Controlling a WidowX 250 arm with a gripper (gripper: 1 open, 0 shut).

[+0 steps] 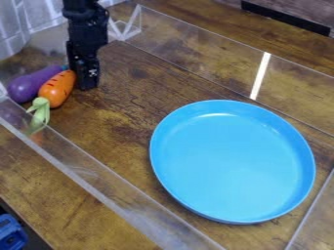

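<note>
My dark gripper [84, 73] is low at the upper left, just behind and to the right of an orange carrot toy [55, 90] with green leaves. A purple eggplant toy [26, 86] lies left of the carrot. Whether the gripper is open or shut, or touches the carrot, is hard to tell.
A large blue plate [232, 157] fills the right front of the wooden table. Clear plastic walls edge the area. The middle between gripper and plate is bare wood. A blue object [11, 234] shows at the bottom left corner.
</note>
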